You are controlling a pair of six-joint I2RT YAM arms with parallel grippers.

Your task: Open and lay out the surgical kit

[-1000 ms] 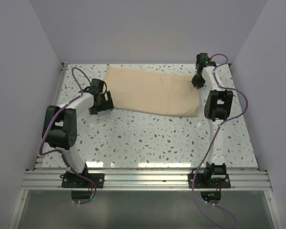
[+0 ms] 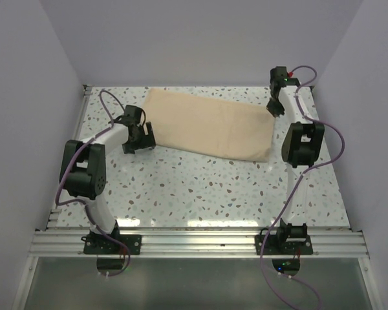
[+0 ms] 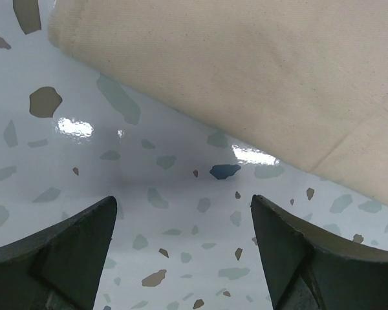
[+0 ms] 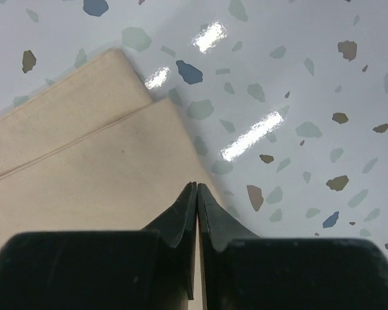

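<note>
A beige cloth bundle (image 2: 207,123) lies slightly askew across the back half of the table, its long sides running left to right. The right wrist view shows a folded layer with a stepped edge on the cloth (image 4: 103,148). My right gripper is shut with nothing seen between its fingertips, over the cloth's right edge. By the cloth's front left corner is my left gripper (image 2: 149,135); in the left wrist view its fingers (image 3: 71,258) stand wide apart over bare tabletop, in front of the cloth's edge (image 3: 181,77). Whatever the cloth may contain is hidden.
The speckled white table (image 2: 181,187) is clear in front of the cloth. Grey walls (image 2: 200,39) close off the back and both sides. A metal rail (image 2: 200,239) runs along the front edge.
The right arm has moved a little to the right and its gripper has shifted slightly backward. The cloth's right edge appears slightly further right. The left arm is nearly still.
</note>
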